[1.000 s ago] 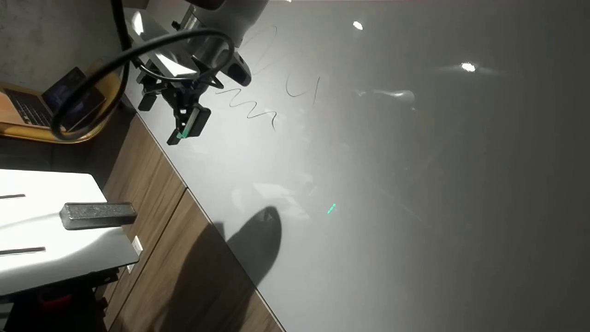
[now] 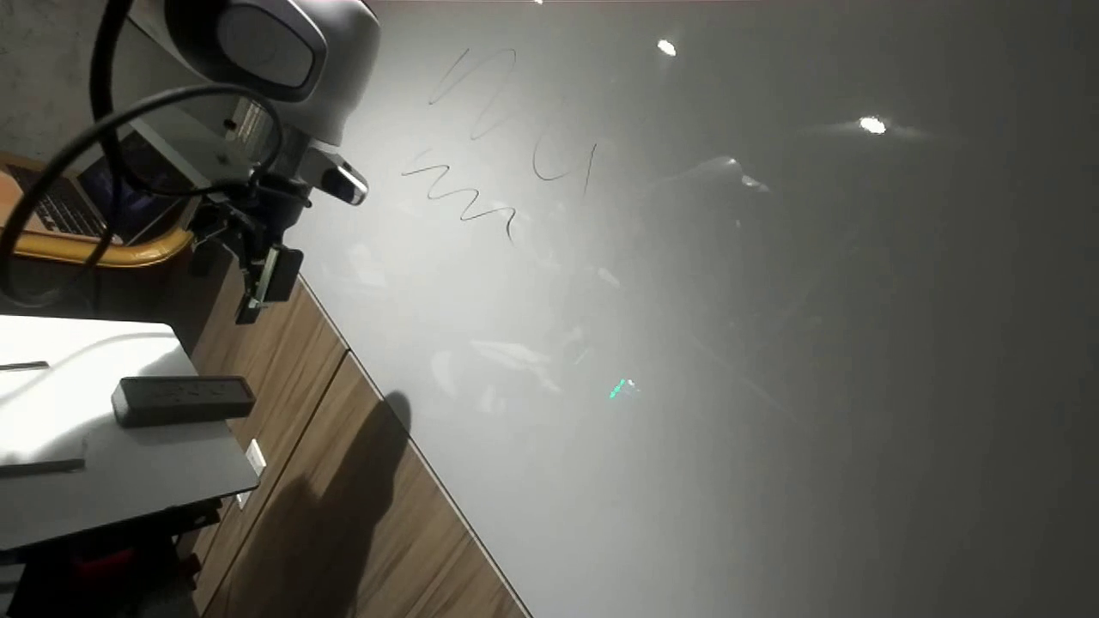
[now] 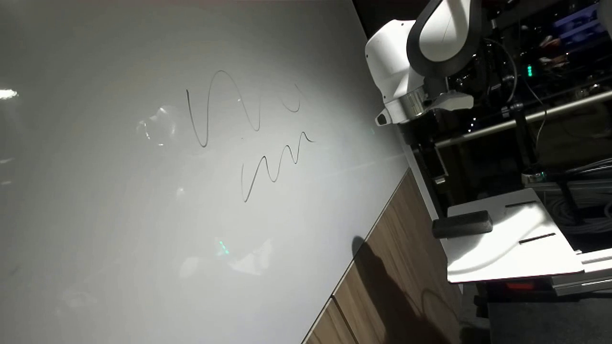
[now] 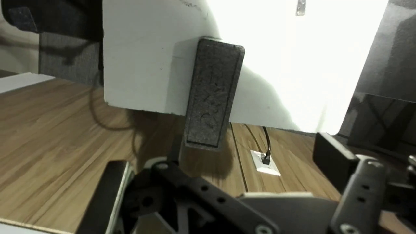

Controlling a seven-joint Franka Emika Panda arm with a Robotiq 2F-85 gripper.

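A dark grey block-shaped eraser (image 4: pixel 213 93) lies on a white board-like tray (image 4: pixel 136 74), one end sticking out past the tray's edge. In the first exterior view the eraser (image 2: pixel 184 400) rests below my gripper (image 2: pixel 258 292), with a clear gap between them. Seen from the wrist, my gripper is open, its fingers (image 4: pixel 335 162) wide apart and nothing held. The eraser's overhanging end shows between and beyond them. Black marker squiggles (image 2: pixel 469 196) run across the large whiteboard (image 2: pixel 721 463); the second exterior view shows squiggles (image 3: pixel 275 166) too.
Two thin dark strips, one of them a strip (image 3: pixel 537 238), lie on the tray. Wood panelling (image 4: pixel 50 136) with a socket and plugged cable (image 4: pixel 266 162) stands behind the tray. A laptop (image 2: pixel 72 206) on a yellow-edged chair is at the far left.
In the first exterior view, my gripper has moved left and down, from in front of the whiteboard toward the tray. Its shadow has shifted left. The eraser has stayed put.
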